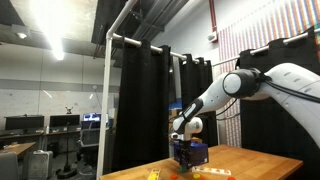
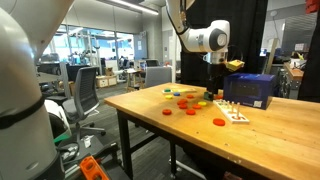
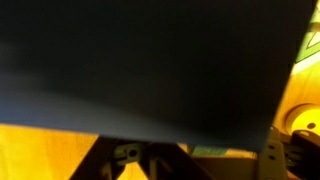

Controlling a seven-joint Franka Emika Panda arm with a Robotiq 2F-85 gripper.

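Observation:
Low over the wooden table (image 1: 245,161), my gripper (image 1: 182,160) points down beside the blue box; its fingertips are too small to make out in either exterior view. A large dark shape, too close to identify, fills the upper part of the wrist view. Below it show the dark finger parts (image 3: 128,153) and a little green (image 3: 209,151). Whether anything is held is hidden. At the wrist view's right edge lies a yellow disc (image 3: 303,121) with small holes. Red discs (image 2: 219,121) and other coloured ones are scattered over the table in exterior view 2.
The blue box (image 2: 240,89) stands close behind the gripper. A pale board with upright pegs (image 2: 231,112) lies in front of it. The table's near right part is clear; a black curtain (image 1: 137,105) hangs beyond the table.

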